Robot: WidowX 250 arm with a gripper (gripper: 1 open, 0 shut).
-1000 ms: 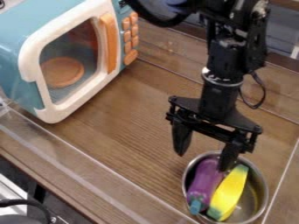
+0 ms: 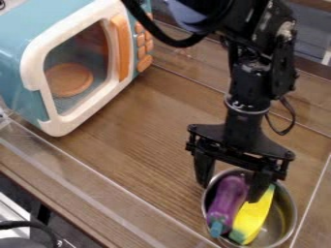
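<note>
My black gripper (image 2: 230, 176) stands open over a metal bowl (image 2: 285, 199) at the lower right, its fingers apart near the bowl's far rim. In the bowl lie a purple eggplant toy (image 2: 225, 201) with a blue-green tip and a yellow elongated toy (image 2: 255, 212) beside it. The fingers hang above or at the toys' upper ends; whether they touch anything cannot be told from this view.
A blue and white toy microwave (image 2: 52, 68) with orange buttons and an orange disc inside stands at the upper left. The wooden counter (image 2: 130, 155) between it and the bowl is clear. A black cable (image 2: 22, 225) shows at the lower left edge.
My gripper has shifted slightly to the right and downward over the bowl. The toys and bowl look unmoved.
</note>
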